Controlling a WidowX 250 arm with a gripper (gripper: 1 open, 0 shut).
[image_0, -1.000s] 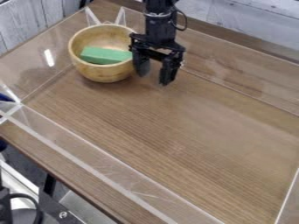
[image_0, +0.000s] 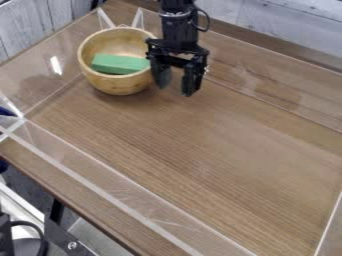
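Note:
My black gripper (image_0: 178, 78) hangs at the upper middle of the camera view, its two fingers pointing down and apart, open. It stands just right of a light wooden bowl (image_0: 103, 43) holding a green block (image_0: 122, 62). Whether anything lies between the fingers is hard to make out against the dark shapes.
The wooden table (image_0: 201, 170) is clear across the middle, front and right. Black cables lie at the lower left edge, and a pale patterned surface shows at the top right corner.
The arm's upper part has shifted slightly and stands a little more upright; the fingers sit slightly differently beside the bowl. The bowl and green block look nearly unchanged.

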